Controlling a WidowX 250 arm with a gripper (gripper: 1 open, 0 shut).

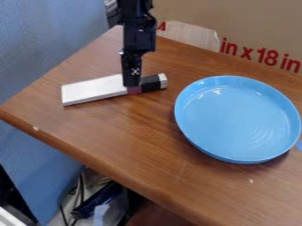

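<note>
A long bar-shaped object, mostly white with a pink band and a dark end, lies on the wooden table at the left. My black gripper reaches down from the top and is low over the bar near its pink band. Its fingers are dark against the bar, so I cannot tell whether they are shut on it or apart.
A large blue plate fills the right of the table. A cardboard box with red lettering stands behind. The table's front left is clear; below its edge are some dark items.
</note>
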